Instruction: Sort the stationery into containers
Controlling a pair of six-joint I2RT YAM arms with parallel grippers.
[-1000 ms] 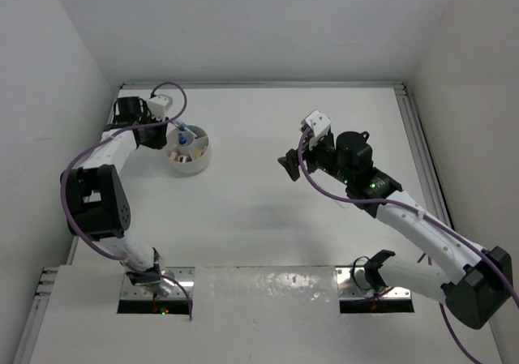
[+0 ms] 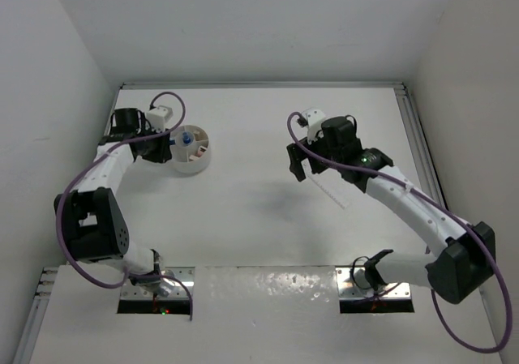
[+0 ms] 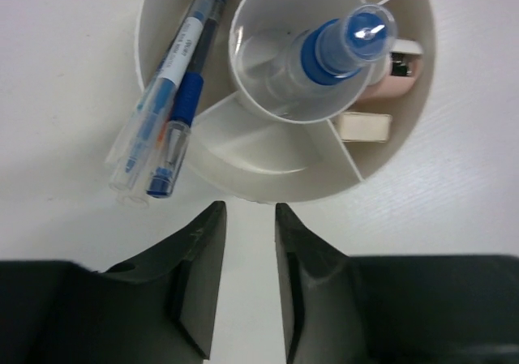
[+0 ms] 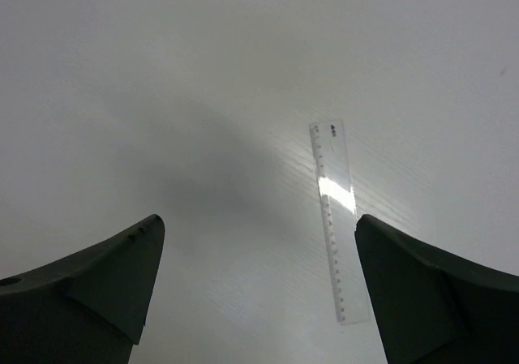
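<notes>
A round white divided container stands at the table's left. Pens lean in one compartment, their ends over the rim; a clear bottle with a blue top stands in the centre cup. A white block and a pinkish item lie in another compartment. My left gripper is beside the container's wall, its fingers apart with nothing between them. A clear ruler lies flat on the table. Above it my right gripper hangs open and empty, the ruler nearer its right finger.
The front compartment of the container looks empty. Bare white table stretches between the two arms. A metal rail runs along the back edge, with walls beyond.
The container has turned, its pens swinging from the back round to the left. The left gripper has come slightly forward. My right gripper has moved slightly right and forward, over the ruler.
</notes>
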